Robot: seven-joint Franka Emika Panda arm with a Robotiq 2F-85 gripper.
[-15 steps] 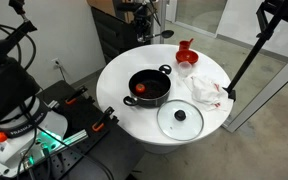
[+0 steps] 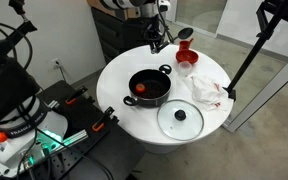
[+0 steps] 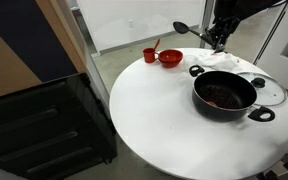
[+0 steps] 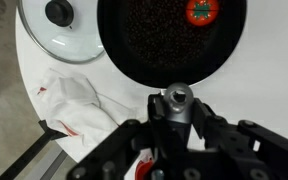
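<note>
My gripper [image 2: 156,46] is shut on the handle of a dark ladle [image 3: 180,28], raised above the far part of the round white table. The ladle's bowl hangs out to one side, clear of the tabletop. In the wrist view the handle's rounded end [image 4: 178,95] shows between the fingers. A black two-handled pot [image 2: 149,99] stands uncovered on the table. Inside it lie dark beans [image 4: 164,30] and a red tomato [image 4: 201,11]. Its glass lid [image 2: 180,121] rests on the table beside it.
A red bowl [image 3: 171,58] and a red cup [image 3: 150,55] stand near the table's edge. White cloth [image 2: 206,87] lies crumpled near the lid. One broad side of the table [image 3: 149,115] is bare.
In exterior view 1, the ladle and gripper have moved to the right, bringing the ladle's bowl just above the red cup in the picture. The pot, lid and cloth have stayed put.
</note>
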